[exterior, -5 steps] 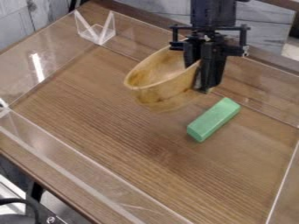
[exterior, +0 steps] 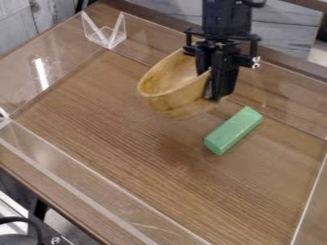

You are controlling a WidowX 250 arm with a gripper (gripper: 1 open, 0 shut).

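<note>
The black gripper (exterior: 215,59) comes down from the top right over a beige, bowl-like object (exterior: 171,84), which hangs tilted at the middle of the view, its near end low. The fingers are at the object's right end, partly hidden by it; whether they are closed on it is unclear. A green rectangular block (exterior: 232,131) lies on the wooden table (exterior: 115,172) to the right, below the object.
A clear, V-shaped item (exterior: 105,31) stands at the back left. Black cables lie at the lower left edge. The left and front of the table are otherwise clear.
The gripper has shifted slightly left with the beige object, whose position and tilt differ a little. The green block stays where it was.
</note>
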